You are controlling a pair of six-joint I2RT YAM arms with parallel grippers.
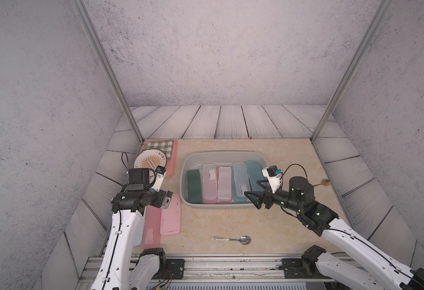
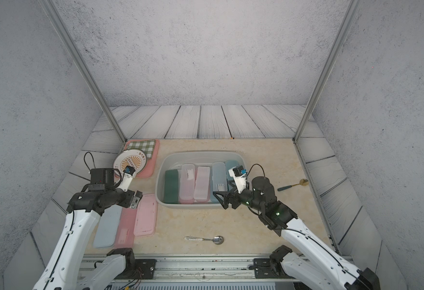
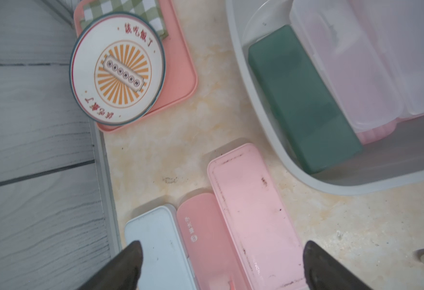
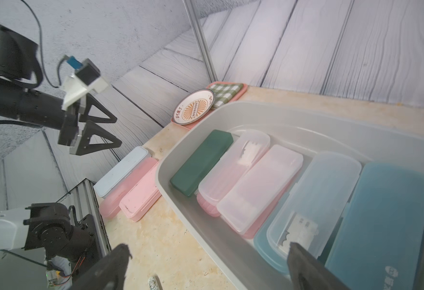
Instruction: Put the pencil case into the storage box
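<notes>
The grey storage box stands mid-table. Inside it, pencil cases lie side by side: a dark green one, two pink ones, a pale blue one and a teal one at the right end. More cases lie outside, left of the box: a pale blue one, a deeper pink one and a light pink one. Above these three hangs my left gripper, open and empty. My right gripper is open too, raised over the box's right front side with nothing between its fingers.
At the back left, a patterned plate and a checked cloth rest on a pink tray. A spoon lies in front of the box, and another utensil at the right. The front right table is clear.
</notes>
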